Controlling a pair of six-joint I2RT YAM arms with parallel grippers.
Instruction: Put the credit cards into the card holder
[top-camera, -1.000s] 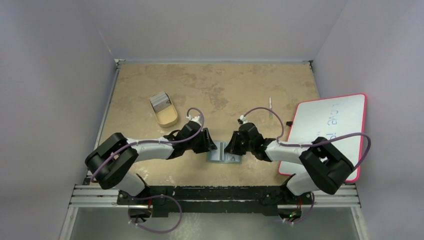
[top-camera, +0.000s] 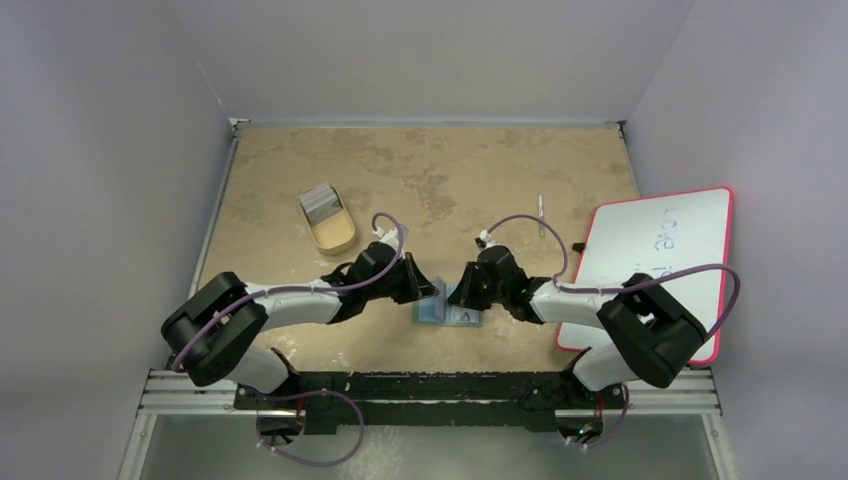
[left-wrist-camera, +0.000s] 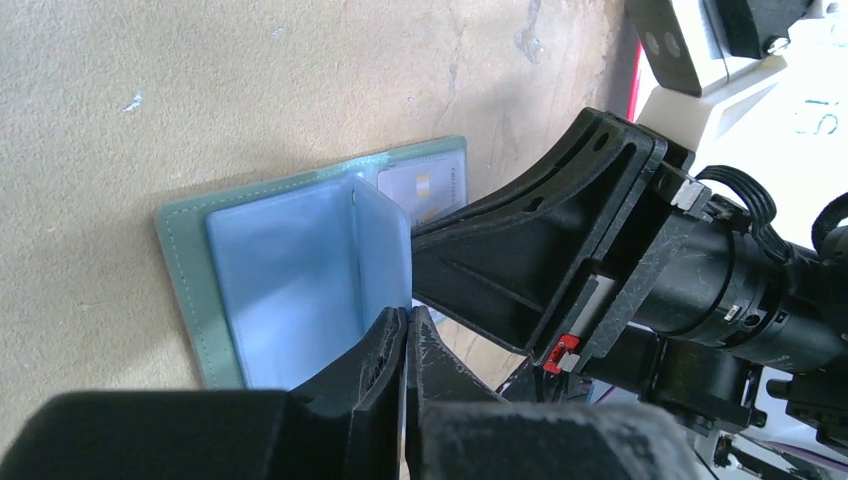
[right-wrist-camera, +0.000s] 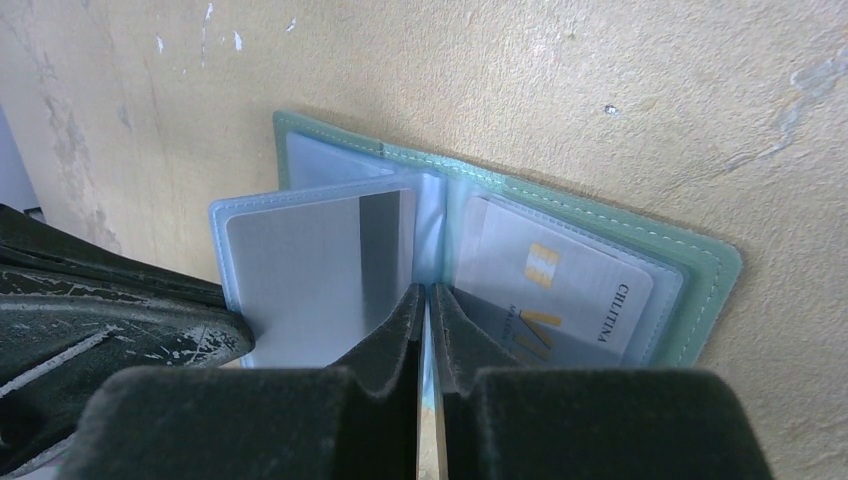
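The card holder (top-camera: 430, 314) lies open on the table, teal-edged with blue sleeves. A card marked CHLITINA (right-wrist-camera: 560, 285) sits in one side. An upright blue sleeve (left-wrist-camera: 380, 250) stands in the middle. My left gripper is shut at that sleeve's edge; whether the edge is between the fingers cannot be seen clearly. My right gripper is shut at the holder's middle, on what appears to be the holder's sleeve, partly hidden by the fingers.
A tan tray (top-camera: 334, 232) with grey cards stands at the back left. A marker (top-camera: 541, 215) lies at the back right, beside a red-edged whiteboard (top-camera: 650, 240). The back middle of the table is clear.
My left gripper and arm have shifted slightly, and the holder's left sleeve now stands more raised. The right arm looks still.
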